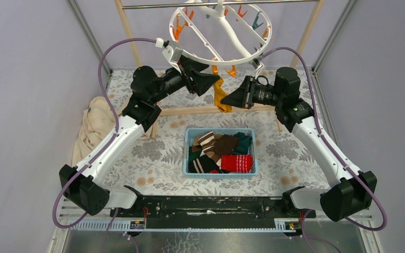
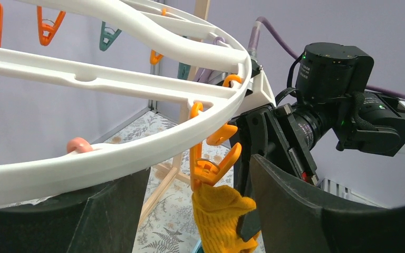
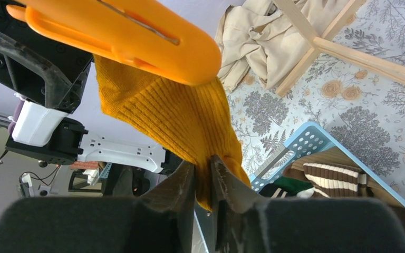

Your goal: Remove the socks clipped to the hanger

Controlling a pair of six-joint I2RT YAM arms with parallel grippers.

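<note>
A mustard-yellow knitted sock (image 1: 220, 96) hangs from an orange clip (image 2: 207, 167) under the near rim of the white round hanger (image 2: 184, 134). My left gripper is beside the rim, to the left of the clip; its fingers (image 2: 282, 197) stand apart, with the clip and sock top seen in the gap and no contact showing. Lower down and to the right, my right gripper has the sock's lower part pinched between its fingertips. In the right wrist view the sock (image 3: 174, 110) stretches from the clip down to those tips.
Below the hanger, a light-blue basket (image 1: 185, 153) holds several socks, brown, striped, dark green and red. Other empty clips (image 1: 179, 27) hang around the ring. A wooden frame (image 1: 182, 111) stands behind, and beige cloth (image 1: 96, 126) lies at the left.
</note>
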